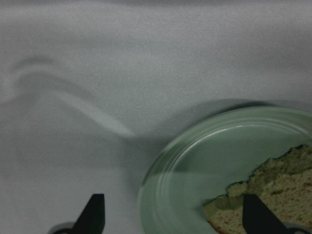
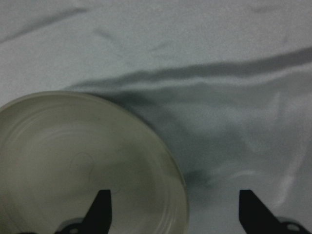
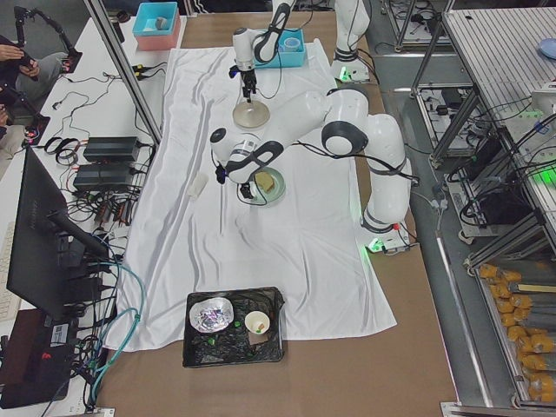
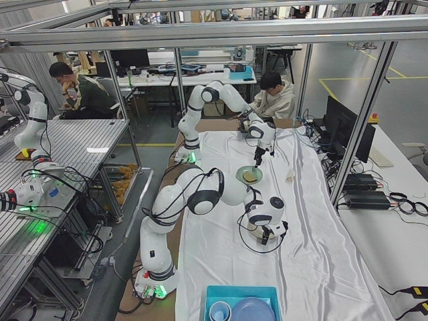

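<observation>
A green plate (image 3: 274,191) with a piece of bread (image 1: 270,204) lies on the white cloth. My left gripper is open over that plate's edge, one finger above the bread and the other over cloth, nothing visible between them but plate, cloth and the bread's edge below. Farther along the cloth, my right gripper stands open above a beige plate (image 2: 78,156), its fingers either side of the plate's rim as seen from above.
A blue bin (image 4: 273,291) with cup and plate is at one end; a black tray (image 3: 233,347) with foil dish and cup at the other. A small pale item (image 3: 197,184) lies beside the green plate. Much of the cloth is clear.
</observation>
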